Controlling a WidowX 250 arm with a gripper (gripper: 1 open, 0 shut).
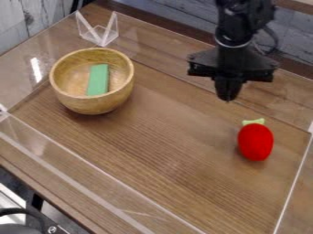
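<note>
My gripper (pixel 230 90) hangs over the back right of the wooden table (pixel 146 174), pointing down; its fingertips look close together, with nothing seen between them. Below and right of it lies a red rounded object (pixel 254 143), with a small pale green piece (pixel 253 122) just behind it. On the left stands a wooden bowl (pixel 120 80) with a green block (pixel 98 80) inside.
A small clear plastic holder (pixel 98 29) stands at the back left. Black cables or parts (pixel 25 219) show at the lower left corner. The middle and front of the table are clear.
</note>
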